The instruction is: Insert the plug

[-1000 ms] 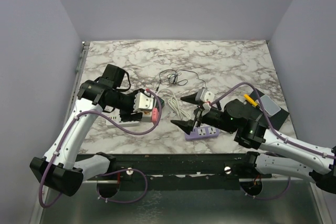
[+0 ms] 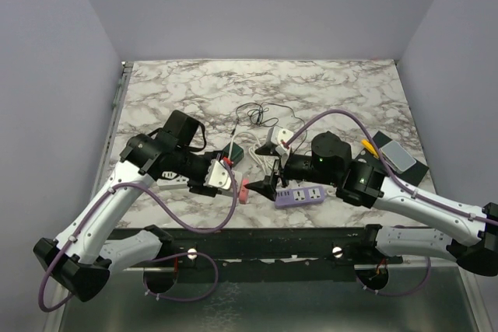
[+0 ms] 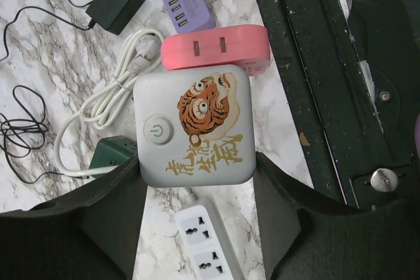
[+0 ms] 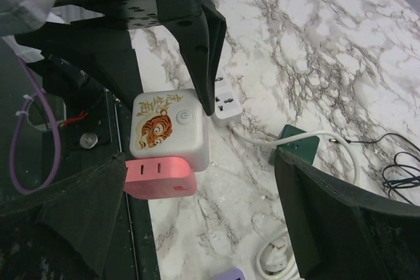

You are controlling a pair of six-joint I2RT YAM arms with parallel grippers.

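Observation:
A white block with a tiger picture and a power button [image 3: 197, 129] is gripped between the fingers of my left gripper. A pink plug adapter [image 3: 215, 47] with two slots sits against the block's far side, apparently joined to it. In the right wrist view the pink adapter [image 4: 161, 176] faces the gap of my right gripper, which stands open and empty. From above, the pink piece [image 2: 243, 190] lies just left of the right gripper's [image 2: 261, 169] spread fingers.
A purple power strip [image 2: 299, 196] lies below the right gripper. A white strip [image 3: 207, 237], a dark green box [image 4: 296, 145] and a coiled white cable [image 3: 115, 86] rest on the marble table. Black adapters [image 3: 115, 1] lie nearby. The table's back is clear.
My left gripper has carried the white block and pink adapter rightward and slightly toward the table's front edge. The right gripper has shifted left and down in the view, closing the gap between them.

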